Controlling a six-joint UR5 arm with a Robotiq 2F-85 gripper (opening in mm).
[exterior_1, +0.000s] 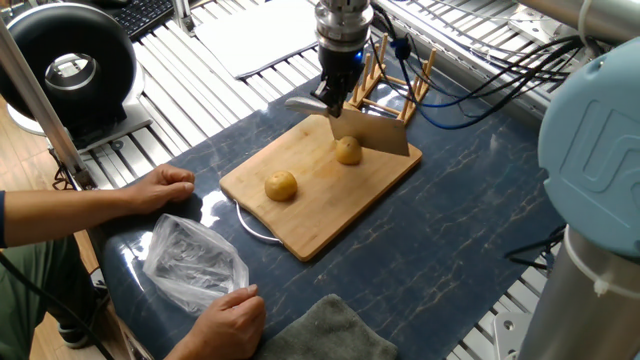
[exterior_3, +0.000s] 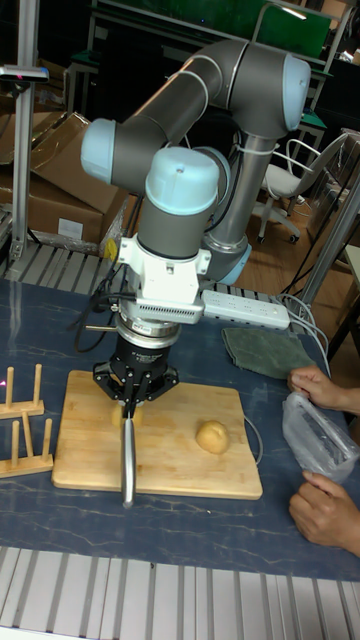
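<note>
My gripper (exterior_1: 332, 98) is shut on the handle of a cleaver (exterior_1: 378, 132), whose broad blade stands on edge over the wooden cutting board (exterior_1: 310, 225). Against the near face of the blade in exterior view 1 is one potato piece (exterior_1: 348, 151). A second potato piece (exterior_1: 281, 186) lies apart from the blade, nearer the person. From exterior view 3 the gripper (exterior_3: 131, 401) points down above the board, and the cleaver (exterior_3: 129, 464) shows nearly edge-on. There, the potato piece beside the blade is mostly hidden, while the other potato piece (exterior_3: 212, 436) is in plain sight.
A wooden peg rack (exterior_1: 408, 100) stands just beyond the board. The person's hands (exterior_1: 228, 322) hold a clear plastic bag (exterior_1: 195, 265) at the table's left side, near a grey-green cloth (exterior_1: 330, 335). To the board's right the dark tabletop (exterior_1: 460, 210) is bare.
</note>
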